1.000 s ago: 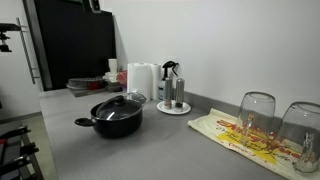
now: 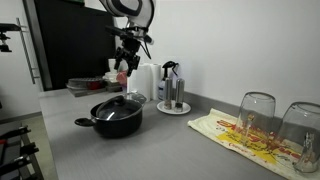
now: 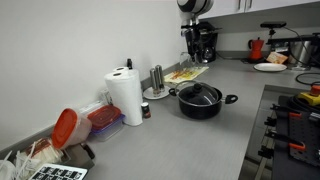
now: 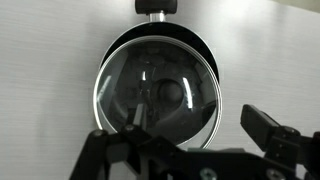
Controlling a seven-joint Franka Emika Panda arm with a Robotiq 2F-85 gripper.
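Observation:
A black pot [image 2: 117,123] with side handles stands on the grey counter. Its glass lid [image 4: 160,90] lies on it, off-centre and seemingly tilted; a crescent of dark pot interior shows beyond the lid's rim in the wrist view. The lid's dark round knob [image 4: 171,94] is near the middle of the glass. Above and apart from the pot hangs my gripper [image 2: 131,62], pointing down. Its fingers [image 4: 264,128] are spread wide in the wrist view, with nothing held between them. Exterior view 2 also has the gripper [image 3: 196,52] high behind the pot.
A plate [image 2: 174,108] with tall shakers, and a paper towel roll [image 3: 124,97], stand by the wall. Two upturned glass jars [image 2: 255,115] rest on a patterned cloth [image 2: 216,126]. Plastic containers [image 3: 78,127] crowd one counter end. The counter in front of the pot is clear.
My gripper has come down from the top of exterior view 1 and a little to the right, closer to the pot. Pot and lid look unmoved.

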